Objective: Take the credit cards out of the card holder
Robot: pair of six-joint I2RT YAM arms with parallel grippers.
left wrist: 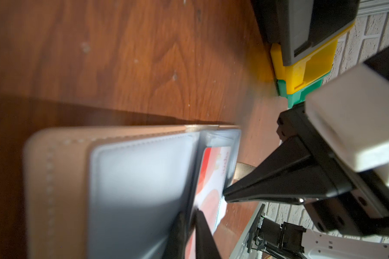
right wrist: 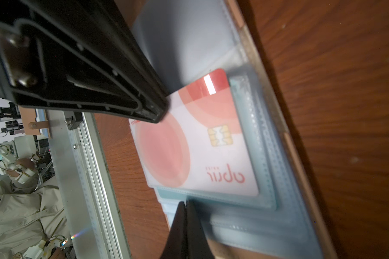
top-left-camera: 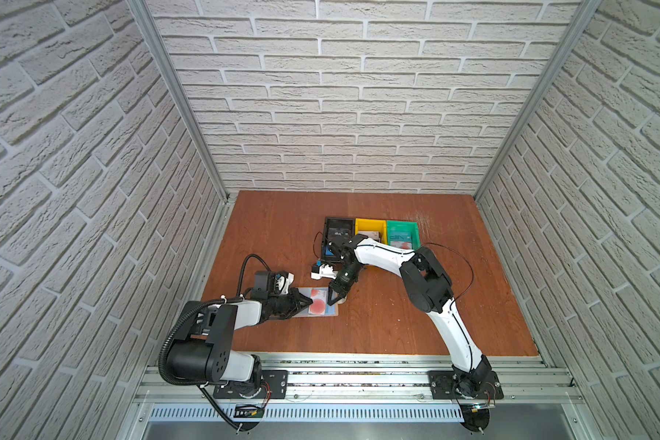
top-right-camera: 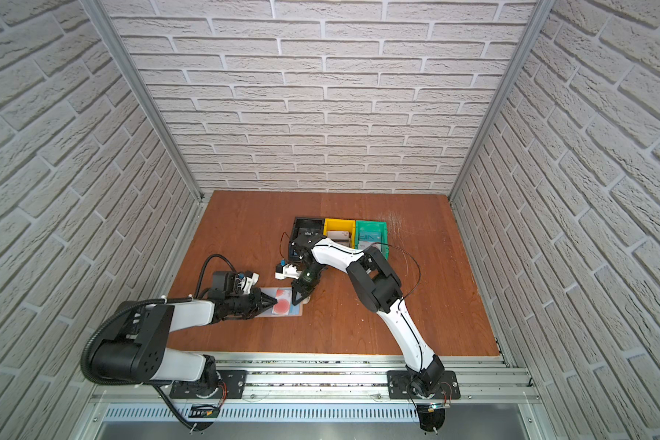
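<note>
The tan card holder (left wrist: 56,181) lies open on the table with clear sleeves; a white-and-red credit card (right wrist: 190,142) lies in one sleeve. My left gripper is over the card's edge beside a sleeve, its fingertips close together with a narrow gap; whether they grip the card cannot be told. My right gripper is shut at the holder's other side, low on the sleeves, with no card visible between its fingers.
Black (top-left-camera: 338,226), yellow (top-left-camera: 371,223) and green (top-left-camera: 410,228) bins stand at the back, behind the right arm. The table (top-left-camera: 271,227) is clear at back left and on the right.
</note>
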